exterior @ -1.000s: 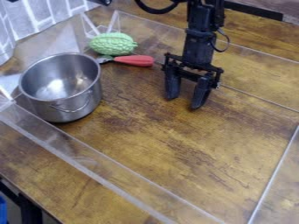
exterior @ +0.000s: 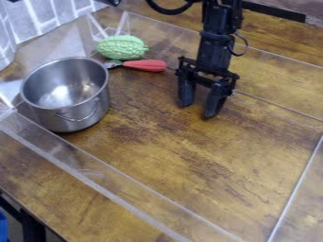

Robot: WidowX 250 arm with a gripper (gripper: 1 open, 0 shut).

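Observation:
The black gripper [exterior: 205, 104] hangs low over the middle of the wooden table, its two dark fingers pointing down at the surface. Whether it is open or shut is hard to tell, and nothing clearly shows between the fingers. To its left lies a red-handled utensil [exterior: 144, 65], beside a pale green bumpy vegetable [exterior: 120, 47]. A steel pot [exterior: 66, 94] stands on the left side of the table, apart from the gripper.
The wooden table [exterior: 202, 175] is bare in front of and to the right of the gripper. Clear low walls or panels run along the left and right sides of the work area.

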